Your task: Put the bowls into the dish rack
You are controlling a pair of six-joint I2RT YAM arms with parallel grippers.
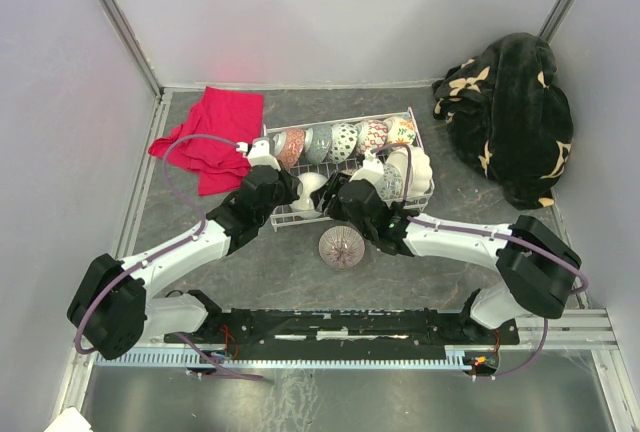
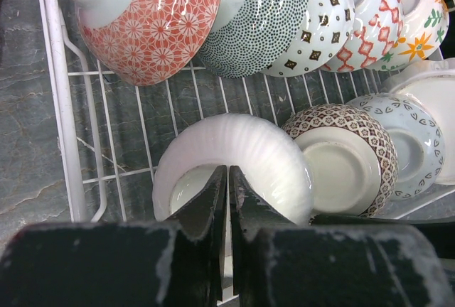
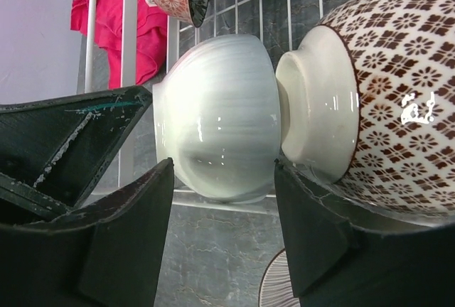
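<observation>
The wire dish rack (image 1: pixel 275 220) holds a back row of patterned bowls (image 2: pixel 149 26) and a front row with a white bowl (image 3: pixel 213 119), a brown-patterned bowl (image 3: pixel 398 87) and others. My left gripper is over the white bowl, its fingertips close together; whether anything is between them is unclear. My right gripper is at the white bowl beside the brown-patterned one, fingertips apart against the white bowl's side. A glass bowl (image 1: pixel 341 247) stands on the counter in front of the rack.
A red cloth (image 1: pixel 215 127) lies left of the rack and a dark patterned fabric (image 1: pixel 500 117) to the right. Bare counter is free in front, around the glass bowl.
</observation>
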